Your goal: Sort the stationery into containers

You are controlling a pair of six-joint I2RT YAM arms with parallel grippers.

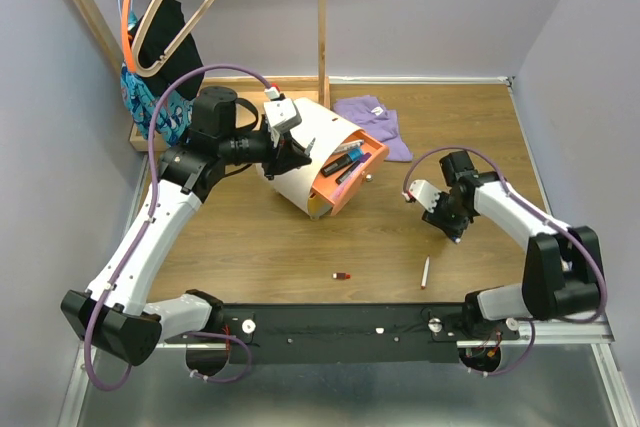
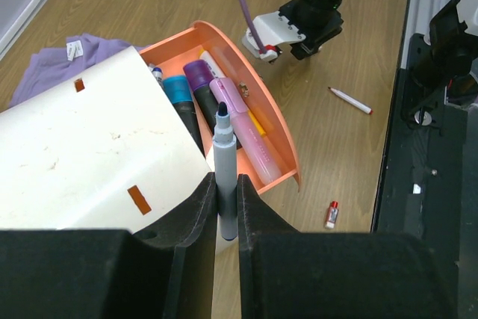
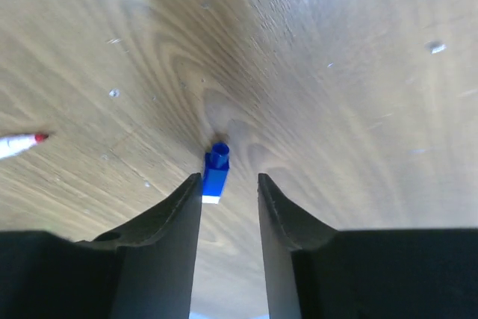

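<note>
In the left wrist view a grey-white marker (image 2: 225, 173) with a dark tip stands up between my left gripper's (image 2: 225, 203) fingers, which are shut on it. That gripper (image 1: 302, 158) is over the white cabinet beside its pulled-out orange drawer (image 1: 325, 184), where several markers lie. On the right side of the table, my right gripper is part open. A small blue item (image 3: 216, 172) lies on the wood between its fingertips, with a gap to the right finger. A white pen (image 1: 425, 272) and a small red-capped item (image 1: 341, 276) lie on the table.
The white cabinet (image 2: 89, 162) carries the open drawer. A purple cloth (image 1: 376, 122) lies behind it. Bare wood (image 1: 250, 257) is clear in front. A dark rail (image 1: 320, 332) runs along the front edge.
</note>
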